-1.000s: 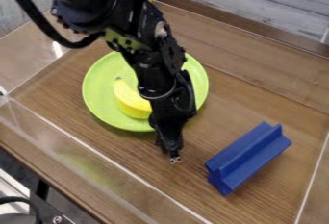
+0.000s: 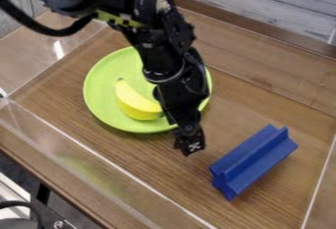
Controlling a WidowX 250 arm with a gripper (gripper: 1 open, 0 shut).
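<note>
The black arm reaches down from the upper left to my gripper [image 2: 190, 138], which stands open low over the wooden table, just right of the green plate [image 2: 102, 103]. A yellow banana [image 2: 132, 101] lies on the plate, partly behind the arm. A blue block-like object [image 2: 251, 160] lies on the table to the lower right of my gripper, apart from it.
Bare wood [image 2: 262, 85] is clear at the right and back, up to the pale back wall. A dark cable crosses the upper left. A pale edge runs along the table's left front.
My gripper has risen a little and moved slightly right, away from the front of the table. The plate, banana and blue object look unmoved.
</note>
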